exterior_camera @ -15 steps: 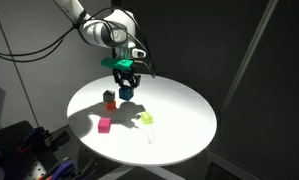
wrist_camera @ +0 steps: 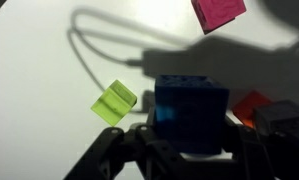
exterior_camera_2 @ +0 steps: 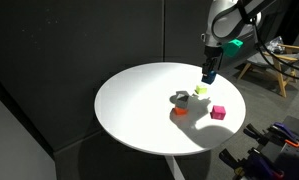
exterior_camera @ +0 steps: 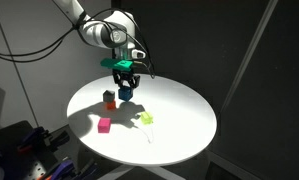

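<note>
A dark blue block [wrist_camera: 189,110] fills the middle of the wrist view, and my gripper is shut on it. In exterior view 1 the blue block [exterior_camera: 125,93] hangs under the gripper [exterior_camera: 126,84] above the white table [exterior_camera: 179,115]. Exterior view 2 shows the blue block [exterior_camera_2: 208,76] raised at the table's far right. A yellow-green block [wrist_camera: 114,103] lies on the table to the left in the wrist view, apart from the gripper. The pink block [wrist_camera: 218,12] is at the top of that view.
An orange block [exterior_camera: 110,105] sits under a grey block [exterior_camera: 109,96], close to the gripper. In exterior view 2 the pink block [exterior_camera_2: 219,113] lies near the table's right edge. The other half of the round tabletop [exterior_camera_2: 129,100] is clear.
</note>
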